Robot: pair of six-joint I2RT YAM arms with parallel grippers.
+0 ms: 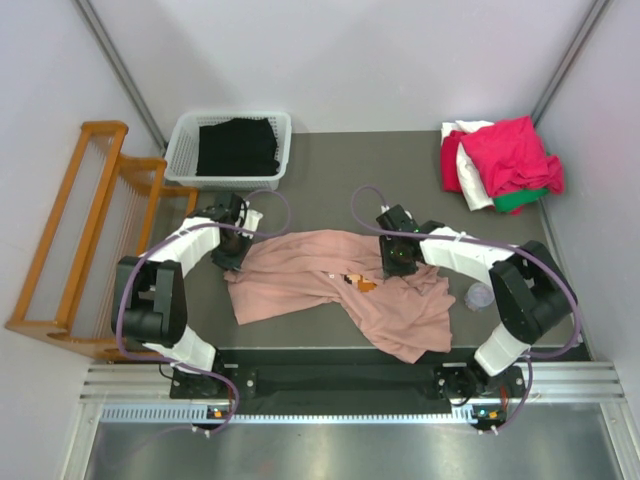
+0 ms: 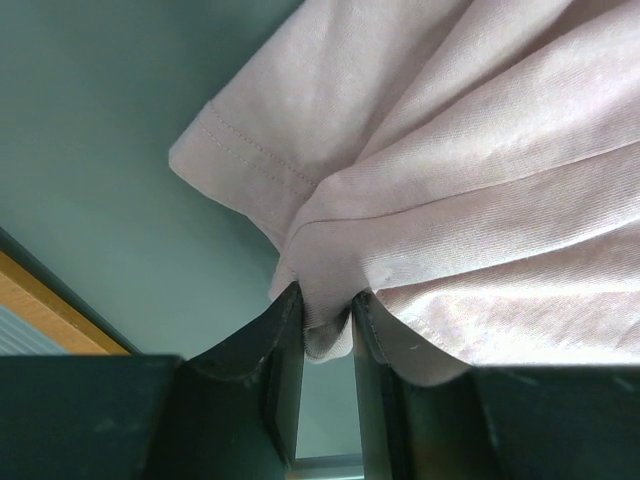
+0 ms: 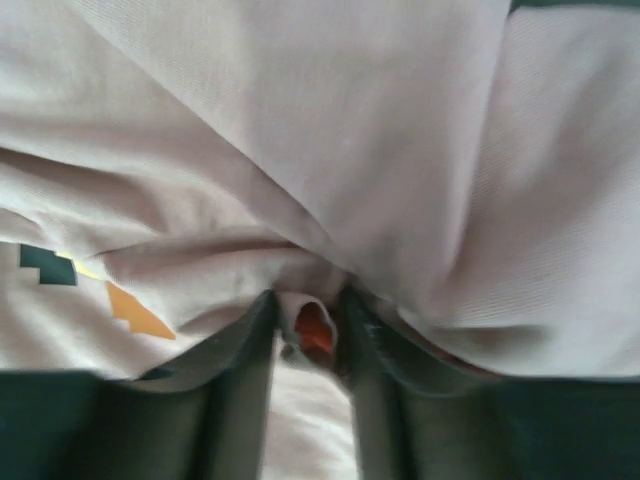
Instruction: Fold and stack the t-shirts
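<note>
A pink t-shirt lies rumpled across the mat, with an orange print in its middle. My left gripper is at its left end; in the left wrist view a bunched fold sits between the fingertips, narrowly parted. My right gripper is down on the shirt right of the print; its blurred fingertips have a crumpled bit of fabric between them in the right wrist view. Whether either is fully closed on the cloth is unclear.
A white basket with black folded fabric stands at the back left, a wooden rack at the left. Red, white and green garments are piled at back right. A small clear round object lies by the right arm.
</note>
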